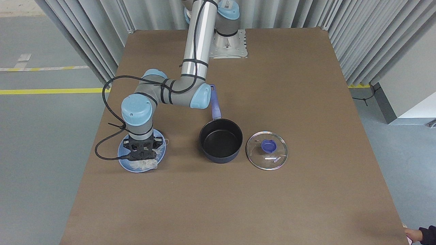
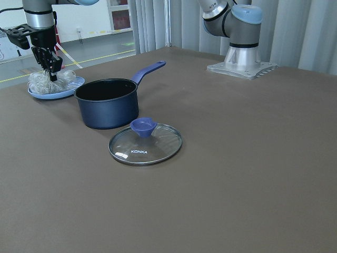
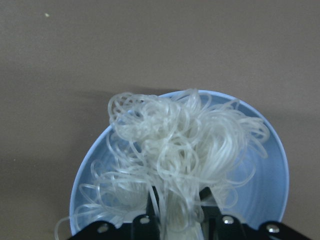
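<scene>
A blue plate (image 1: 126,163) at the left of the table holds a heap of translucent noodle-like strands (image 3: 185,135). My black gripper (image 2: 51,71) is down in the heap; in the wrist view strands lie between and over its fingers, and I cannot tell how far they are closed. A dark blue pot (image 1: 220,139) with a long handle (image 2: 149,71) stands right of the plate in the front view. Its glass lid (image 1: 266,157) with a blue knob (image 1: 268,145) lies on the table right of the pot.
The brown tabletop (image 1: 302,196) is clear around these things, with free room at the front and right. The white base plate (image 2: 237,68) of the arm is at the back. A hand (image 1: 413,234) is at the front-right edge.
</scene>
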